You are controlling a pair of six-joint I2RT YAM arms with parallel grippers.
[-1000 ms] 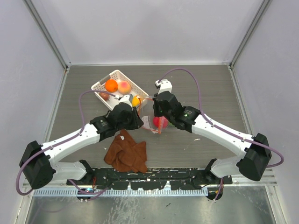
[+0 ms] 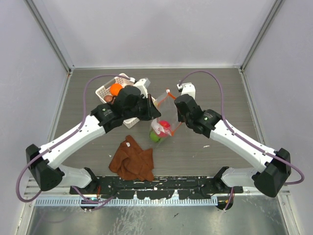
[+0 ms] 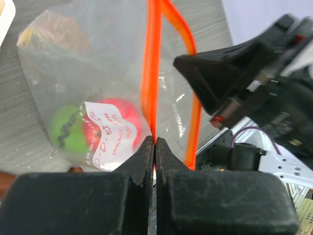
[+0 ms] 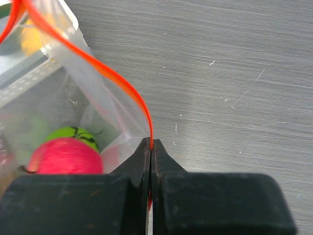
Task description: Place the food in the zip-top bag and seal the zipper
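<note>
The clear zip top bag [image 2: 165,110] with its orange zipper rim [image 3: 150,73] hangs between my two grippers, its mouth spread. Inside lie a red food piece [image 2: 165,128] and a green one [image 2: 154,136], beside a white printed label [image 3: 111,134]. My left gripper is shut, and the orange rim runs down into its fingertips. On the bag's other side, the right gripper is shut on the rim, a sliver of orange showing below the fingertips. From above, the arms partly cover both grips.
Behind the left arm stands a white basket [image 2: 131,122] with an orange [image 2: 116,89] and other food in it, partly hidden. A brown cloth [image 2: 132,161] lies at the front. The table [image 2: 222,98] on the right is clear.
Both grippers have shifted right, the left one also away from the front. The bag has moved and turned with them; its green food now shows left of the red instead of right.
</note>
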